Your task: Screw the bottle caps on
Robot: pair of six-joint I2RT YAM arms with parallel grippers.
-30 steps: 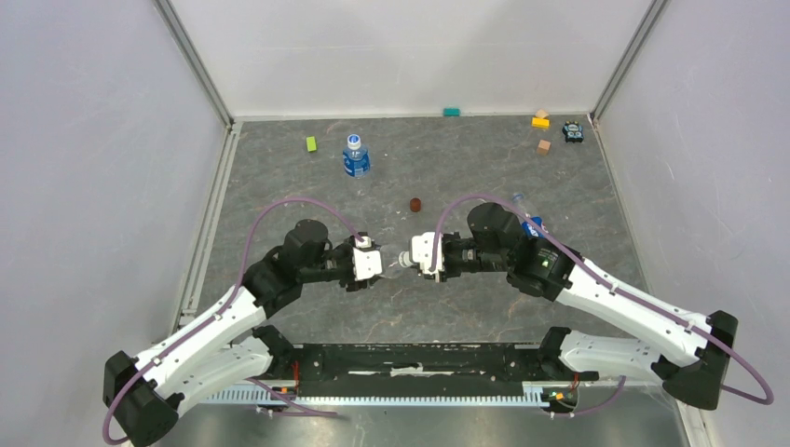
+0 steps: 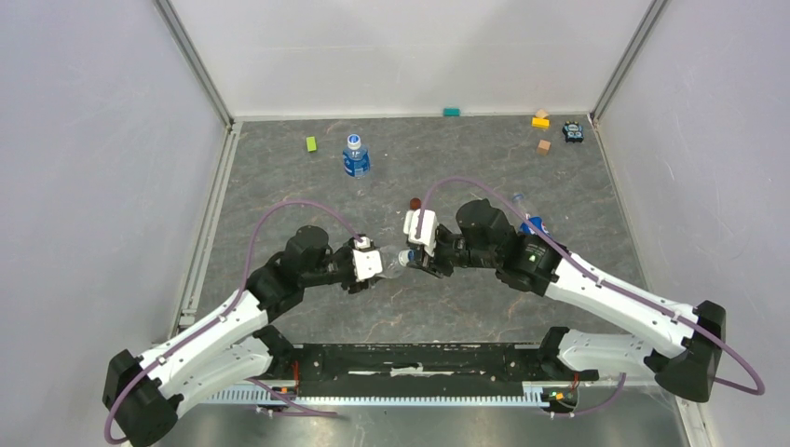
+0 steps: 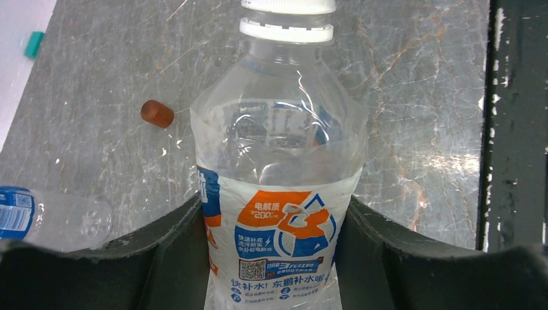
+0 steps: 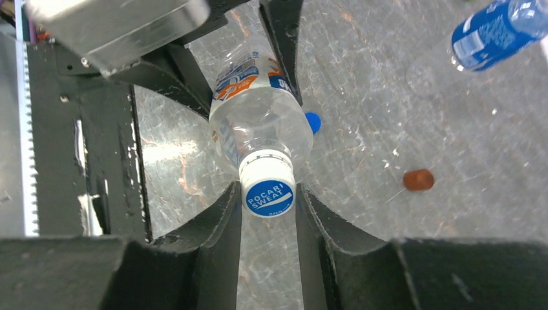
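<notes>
A clear bottle with an orange-blue label (image 3: 278, 239) is held sideways between the arms at the table's front centre. My left gripper is shut on its body. In the right wrist view its white cap (image 4: 267, 194) with a blue top sits at the bottle's mouth, and my right gripper is shut on that cap. A blue-labelled bottle (image 2: 356, 158) with a cap stands at the back left. Another bottle (image 2: 532, 223) lies on the right, partly behind my right arm.
On the grey table (image 2: 438, 158) are small blocks: green (image 2: 311, 144), teal (image 2: 452, 112), yellow (image 2: 540, 122), wooden, and brown (image 2: 415, 202). A toy car (image 2: 573, 131) stands at the back right. A blue cap (image 4: 314, 122) shows beyond the held bottle.
My right gripper has shifted slightly left and up in the top view and turned a little at the bottle's neck. The left arm has moved very little.
</notes>
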